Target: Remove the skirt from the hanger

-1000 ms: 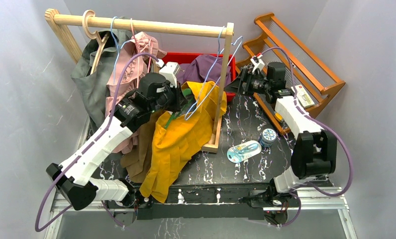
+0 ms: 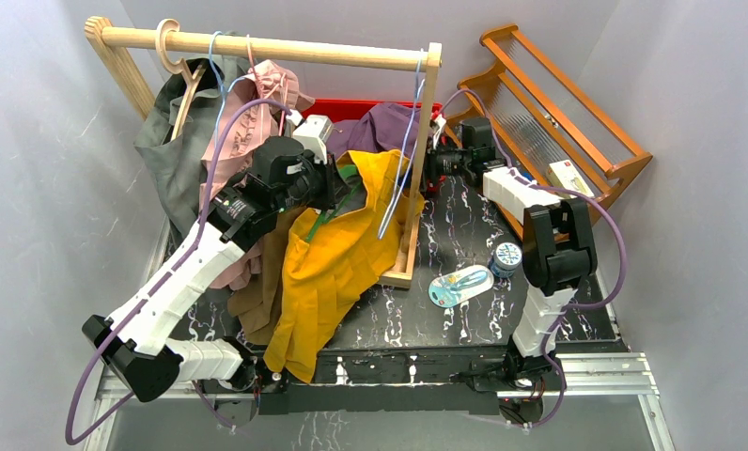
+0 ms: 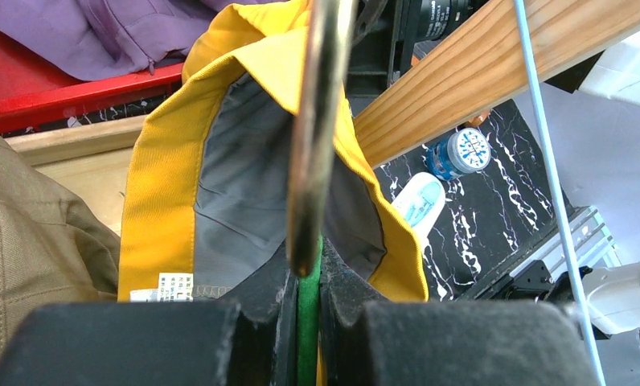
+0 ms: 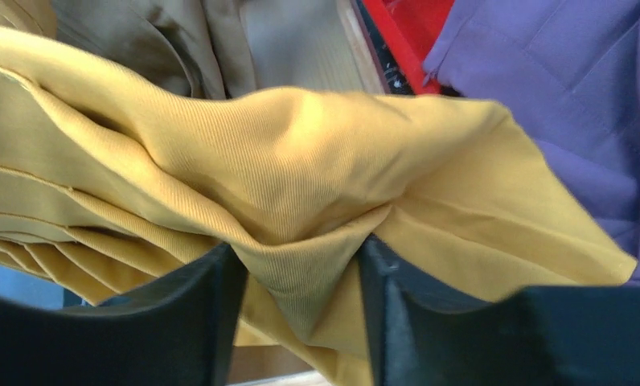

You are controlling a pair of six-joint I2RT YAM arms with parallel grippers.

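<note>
A mustard-yellow skirt (image 2: 328, 291) with a grey lining hangs from a green hanger (image 3: 309, 322) over the rack's lower frame. My left gripper is shut on that green hanger, a metal hook rising in front of the lens. My right gripper is at the skirt's upper right, its fingers part open on either side of a yellow fold; whether it grips the cloth is unclear.
The wooden rack (image 2: 304, 52) holds grey, pink and brown garments and blue hangers. Behind are a red bin (image 2: 328, 108) and purple cloth. An orange wooden shelf (image 2: 624, 164), a jar (image 2: 505, 258) and a blister pack (image 2: 459, 286) occupy the right.
My right arm has moved left toward the rack and skirt. The loose blue hanger now hangs more steeply. My left arm is nearly unchanged.
</note>
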